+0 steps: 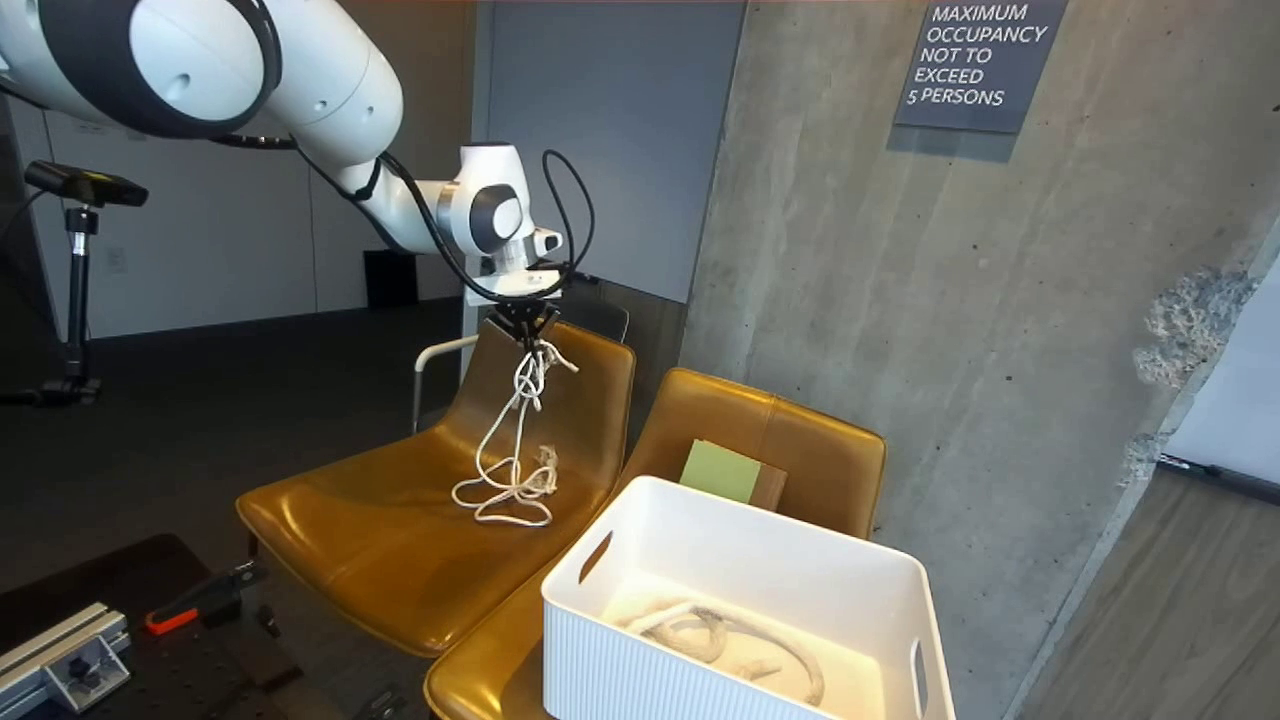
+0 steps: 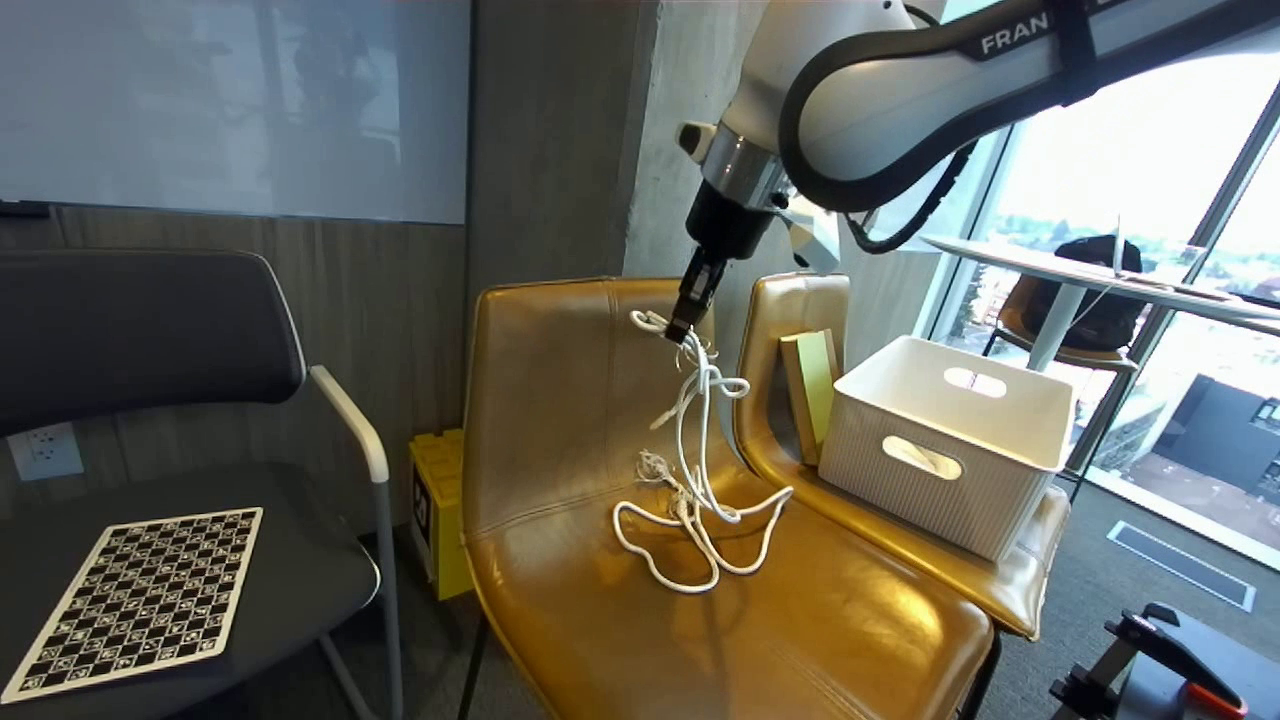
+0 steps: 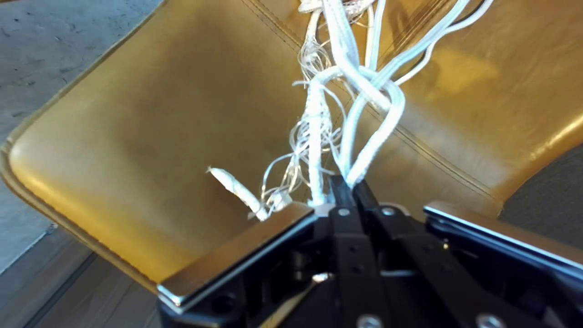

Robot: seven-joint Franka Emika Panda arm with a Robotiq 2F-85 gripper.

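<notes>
My gripper [image 1: 530, 346] is raised above the seat of the left tan chair, shut on a bundle of white rope [image 2: 698, 480]. From the fingertips the rope hangs in loops, and its lower coils rest on the seat in exterior view 2. In the wrist view, strands of the rope [image 3: 380, 134] come out from between the black fingers. Frayed threads and one loose rope end show to the left of the fingers.
A white bin [image 1: 750, 528] with pieces of rope inside stands on the neighbouring tan chair [image 1: 828, 462]. Behind the bin, a green book-like block [image 1: 720, 470] leans on the backrest. A black chair [image 2: 144, 348] holds a checkered board [image 2: 142, 594].
</notes>
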